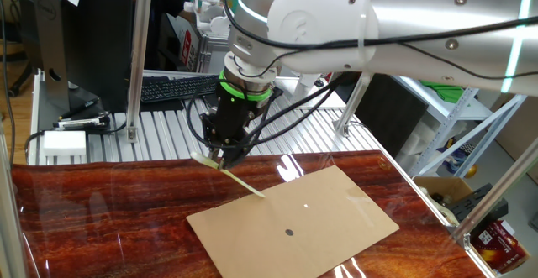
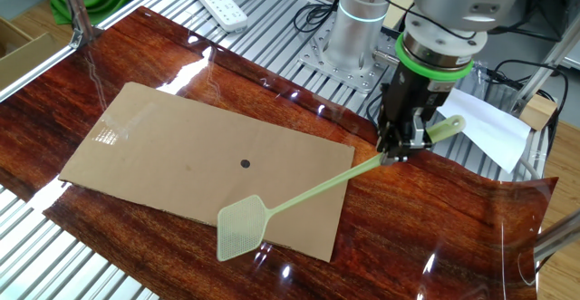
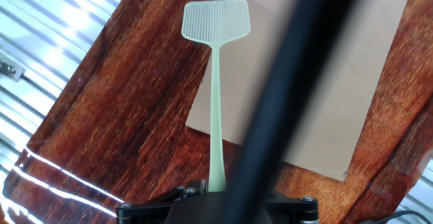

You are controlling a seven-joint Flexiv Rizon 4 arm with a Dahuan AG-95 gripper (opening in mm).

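A pale green fly swatter is held by its handle in my gripper, which is shut on it. The handle's thick end sticks out behind the fingers; the mesh head reaches out over the near edge of a brown cardboard sheet. In the wrist view the swatter points straight away from my gripper. A small dark spot lies on the cardboard, apart from the swatter head in exterior view 2. Whether the head touches the cardboard, I cannot tell.
The cardboard lies on a glossy red-brown wood-patterned sheet over a slatted metal table. A white power strip and white paper are at the back. A keyboard and metal posts stand around; black cables loop beside my gripper.
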